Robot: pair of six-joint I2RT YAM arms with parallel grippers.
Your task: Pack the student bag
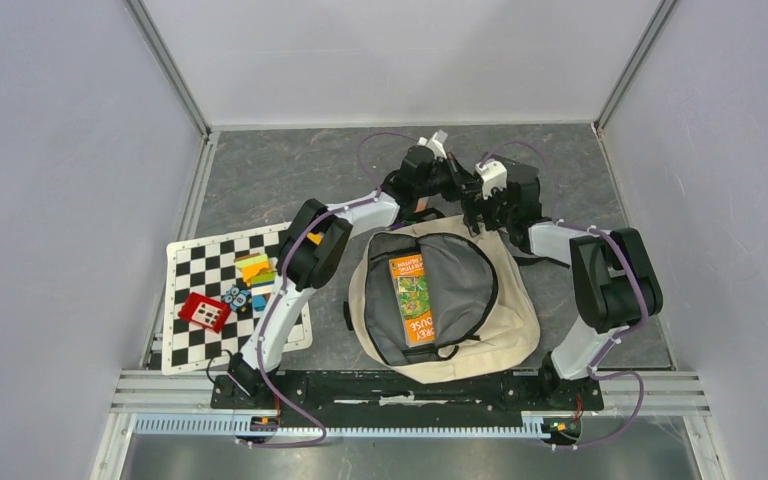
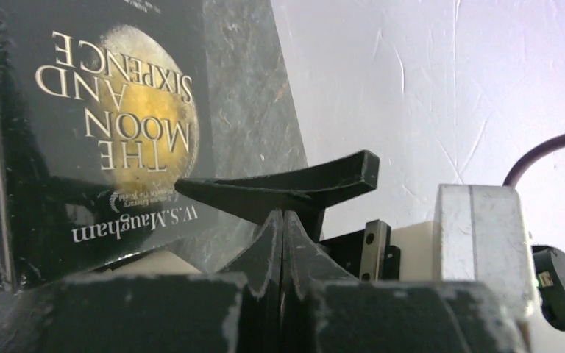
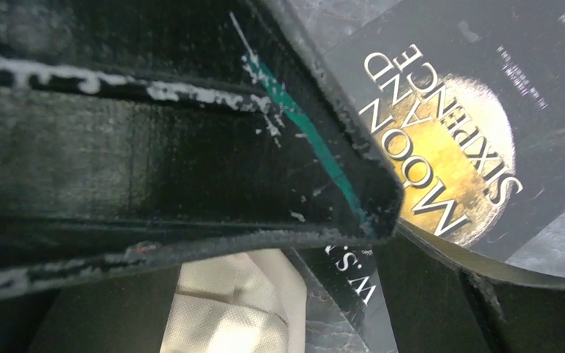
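The black book (image 2: 44,198), with a yellow moon on its cover, lies flat on the grey table; in the top view the arms mostly hide it. My left gripper is shut, its tips pressed together with nothing between them, and the book is off to one side of it. Seen from the right wrist, the black book (image 3: 537,110) is behind my right gripper, which stands open. A large dark finger (image 3: 191,147) of the left gripper crosses close in front of that camera. The cream bag (image 1: 515,320) lies open, an orange book (image 1: 413,290) inside.
Both grippers crowd together above the bag's back edge, very close to each other. On the left, a checkered board (image 1: 185,340) carries a red case (image 1: 205,312) and several small items. Bare table (image 1: 270,170) lies at the back left.
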